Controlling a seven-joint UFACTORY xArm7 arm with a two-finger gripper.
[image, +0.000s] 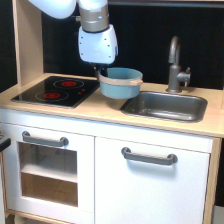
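Observation:
A light blue pot (122, 88) is between the stove and the sink, its right side next to the sink's left edge. Above and left of it, the white arm reaches down, and my gripper (99, 72) meets the pot's left rim. The dark fingers are small here, but they appear shut on that rim or a handle there. Whether the pot's base touches the counter or hangs slightly above it, I cannot tell.
The black stove (50, 96) with red rings is bare at the left. At the right are the empty metal sink (168, 106) and its tall faucet (176, 65). White cabinet doors with grey handles (150, 157) lie below the wooden counter (118, 122).

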